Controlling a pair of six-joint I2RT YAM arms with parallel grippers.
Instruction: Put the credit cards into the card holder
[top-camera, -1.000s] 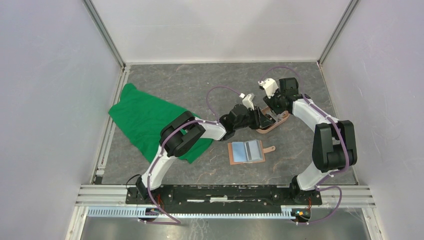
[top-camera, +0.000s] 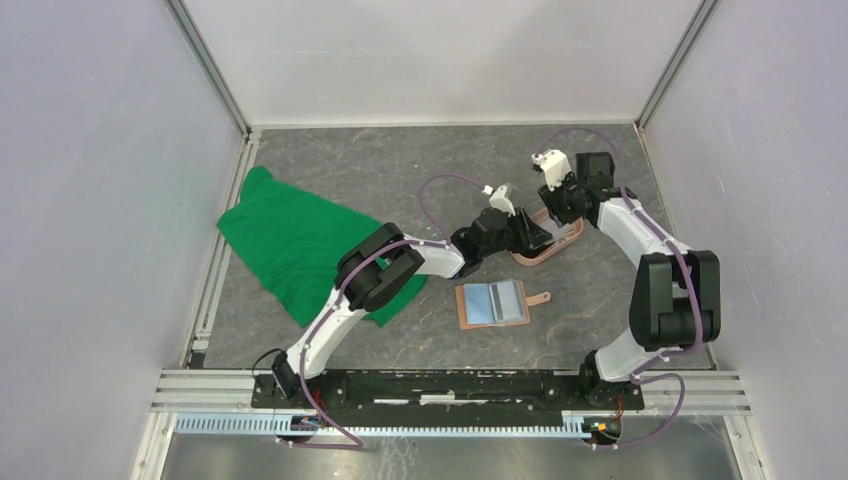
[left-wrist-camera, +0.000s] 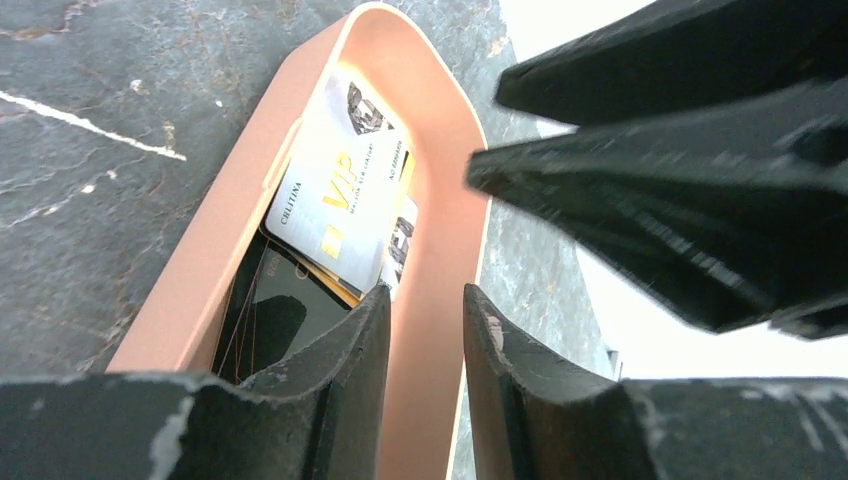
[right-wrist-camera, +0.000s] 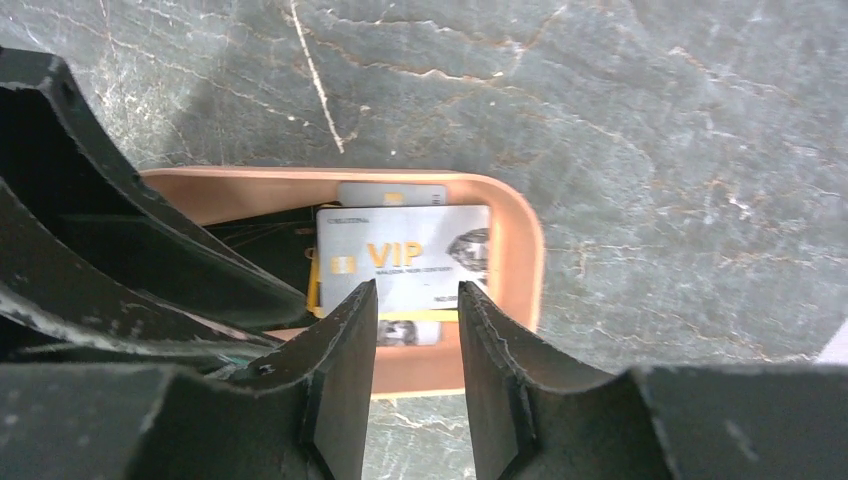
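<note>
A silver VIP card (left-wrist-camera: 340, 195) tops several cards in the peach tray (right-wrist-camera: 535, 250). A dark card (left-wrist-camera: 280, 315) lies beside it. The card holder (top-camera: 493, 302) is spread on a wooden board, a blue panel at left and a clear one at right. My left gripper (top-camera: 540, 238) is at the tray's near-left part; my right gripper (top-camera: 562, 212) is over its far side. In each wrist view a narrow gap separates the fingertips, the tray showing through it. No held card shows in either, and whether they are clamped I cannot tell.
Both grippers crowd over the tray, and the other arm's black fingers (left-wrist-camera: 600, 190) loom close in the left wrist view. A green cloth (top-camera: 300, 235) covers the table's left part. Grey table (top-camera: 400, 165) lies bare at the back.
My right gripper has shifted rightward, uncovering more of the tray. Over the second my left gripper moved slightly right. The card holder has not moved.
</note>
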